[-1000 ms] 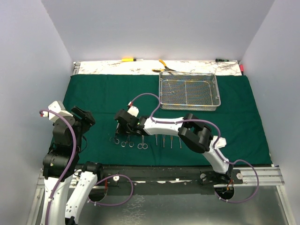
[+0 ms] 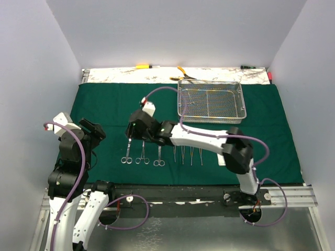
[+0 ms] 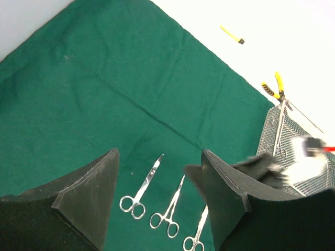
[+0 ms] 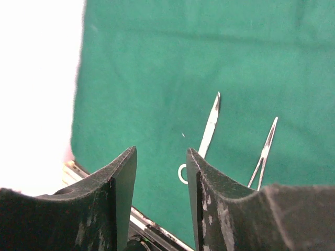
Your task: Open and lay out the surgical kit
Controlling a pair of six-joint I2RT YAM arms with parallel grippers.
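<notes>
Scissors lie on the green cloth, leftmost in a row of instruments. Beside them rest two more ring-handled instruments, one close by and another farther right. Several slim instruments continue the row. My right gripper is open above the cloth, its fingers empty; the scissors show beneath it, partly covered by a finger. Off to the left, my left gripper stands open with nothing held. The wire basket stands at the back, with a thin instrument inside.
A yellow-handled tool and orange-handled pliers lie on the marbled strip behind the cloth. A white item is partly hidden under the right arm. Cloth is bare at the back left and far right.
The scissors, tilted and blurred one second ago, now lie straight in the row. My right gripper has risen and drawn back from them. The left arm looks unmoved.
</notes>
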